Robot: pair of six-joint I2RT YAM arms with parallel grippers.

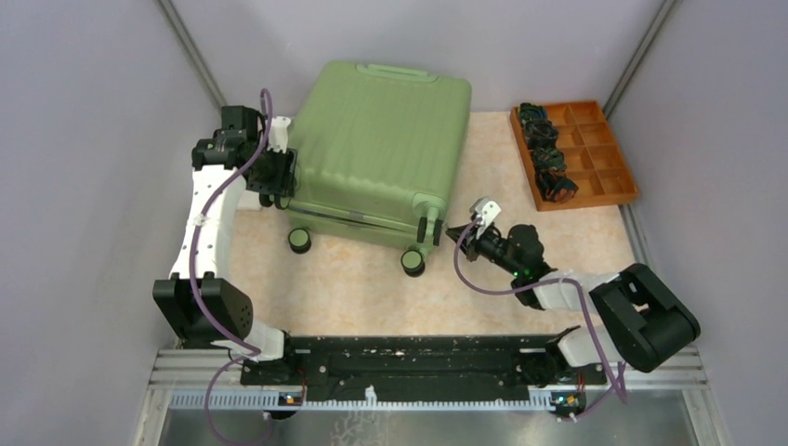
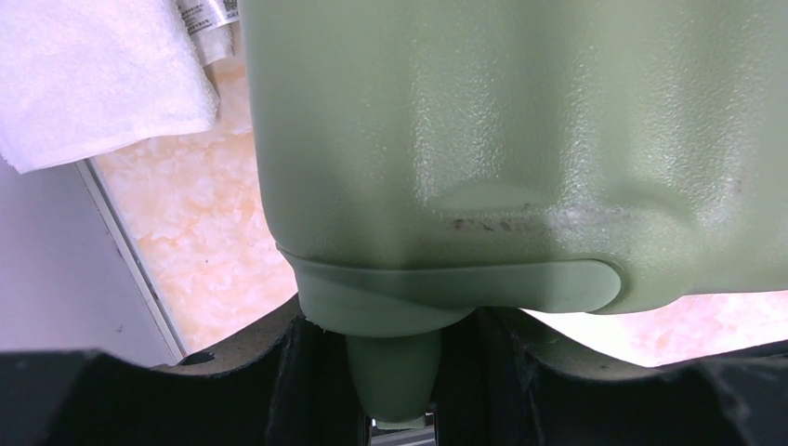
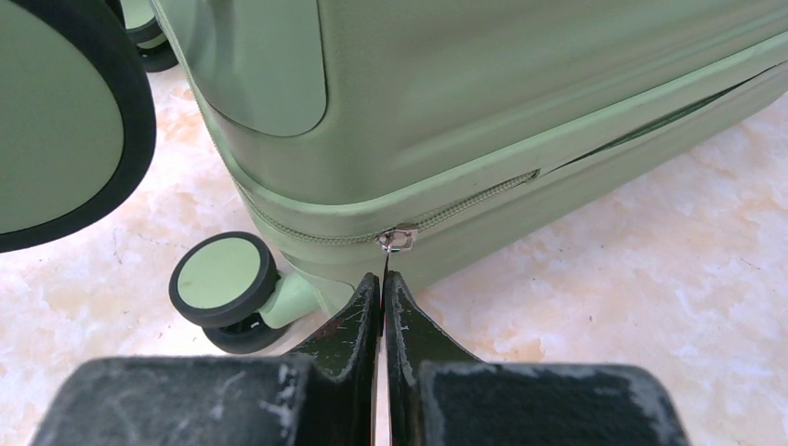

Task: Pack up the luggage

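A closed green suitcase (image 1: pixel 381 139) lies at the back centre. My left gripper (image 1: pixel 283 177) is at its left front corner; in the left wrist view its fingers are shut on a green protruding part (image 2: pixel 390 372) of the case, likely a wheel mount. My right gripper points at the front zipper near the right corner, its fingers shut just below the metal zipper pull (image 3: pixel 400 239); whether anything thin is between them is hard to tell. Part of the zip seam to the right shows a narrow gap.
An orange compartment tray (image 1: pixel 595 163) with dark rolled items stands at the back right. A white towel (image 2: pixel 102 84) lies left of the case. The table (image 1: pixel 353 297) is clear in front, apart from the case's wheels.
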